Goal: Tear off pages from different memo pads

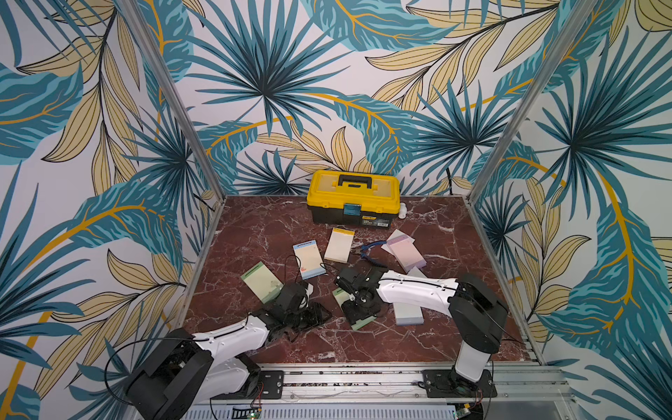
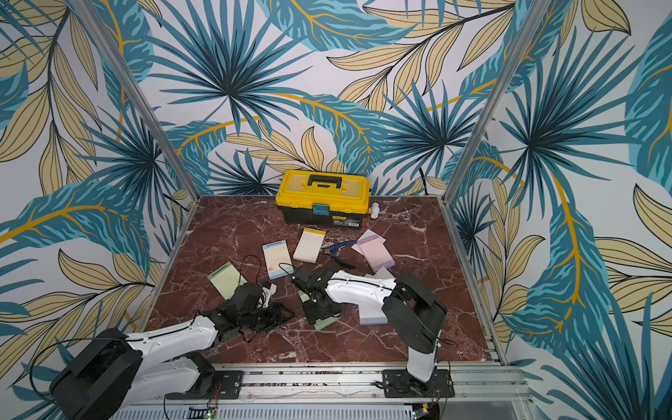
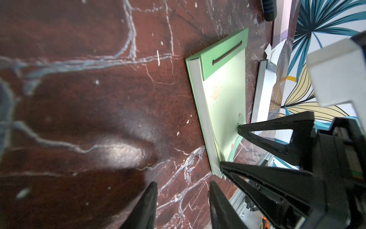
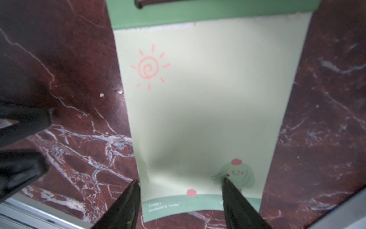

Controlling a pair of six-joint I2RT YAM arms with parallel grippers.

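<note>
A green memo pad (image 4: 202,106) fills the right wrist view; my right gripper is open over its lower part, the fingers near the bottom corners. In the left wrist view the same pad (image 3: 225,91) lies on the marble table, its lower side edge slightly fanned, with black fingers of the right gripper over it. My left gripper points toward that pad from the left, its fingertips apart over bare table with nothing between them. Another green pad (image 1: 261,281) lies at the left in the top views.
Cream pads (image 1: 308,257) (image 1: 339,244), a pink pad (image 1: 406,252), a pale pad (image 1: 408,315) and pliers (image 1: 374,260) lie around the arms. A yellow toolbox (image 1: 353,189) stands at the back. The front and sides of the table have free room.
</note>
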